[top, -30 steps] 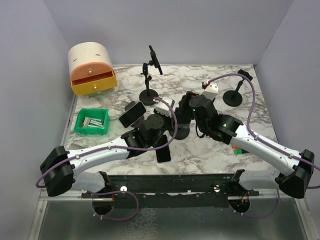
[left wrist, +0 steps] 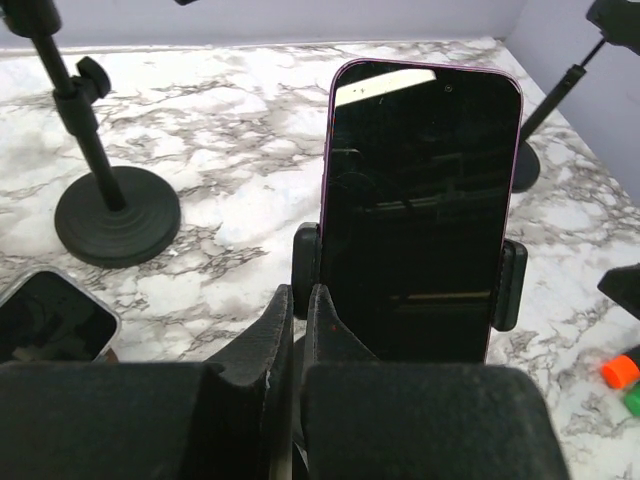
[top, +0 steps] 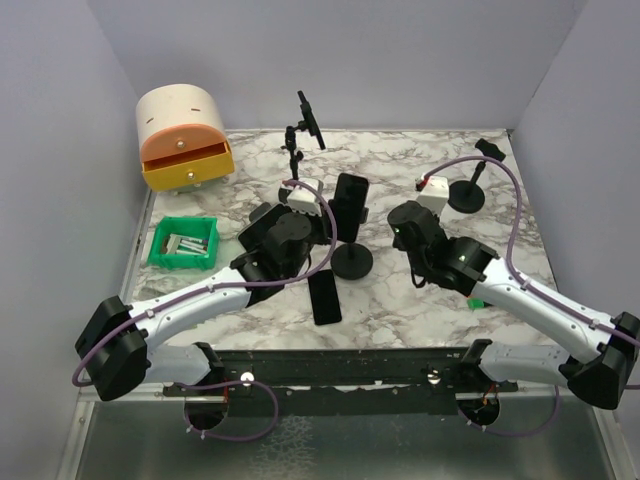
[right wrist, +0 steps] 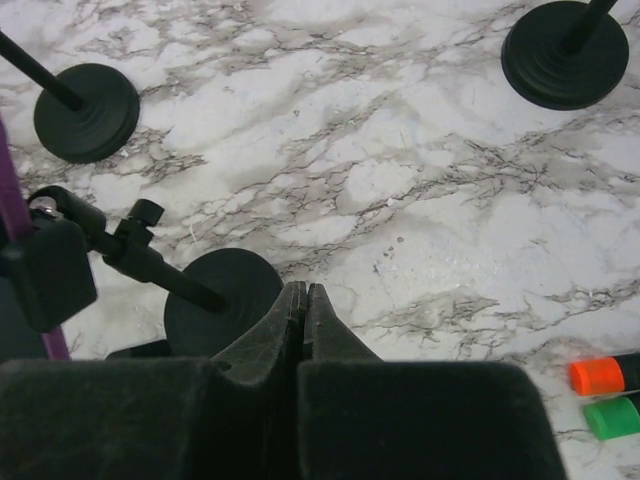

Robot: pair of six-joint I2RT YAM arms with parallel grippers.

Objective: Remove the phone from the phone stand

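The dark phone (left wrist: 420, 210), edged in purple, stands upright in the black clamp (left wrist: 510, 285) of its stand, whose round base (top: 351, 261) sits mid-table. My left gripper is shut on the clamp's left side arm, in front of the phone. Well to the right of the phone, my right gripper is shut with bare marble beyond its fingertips and nothing between them. In the right wrist view only a purple strip of the phone (right wrist: 15, 205) shows at the left edge.
Another phone (top: 325, 297) lies flat in front of the stand. Further stands (top: 297, 192) rise behind and at the back right. A green basket (top: 183, 262) and a cabinet (top: 183, 165) occupy the left. Orange and green pens (right wrist: 597, 376) lie at right.
My right gripper has gone from open around the phone to shut, away to the right. Its fingers closed without catching hold of the phone, which stayed in the clamp of its stand. The left gripper and the stand with the phone have shifted left, the phone turning to face the left gripper.
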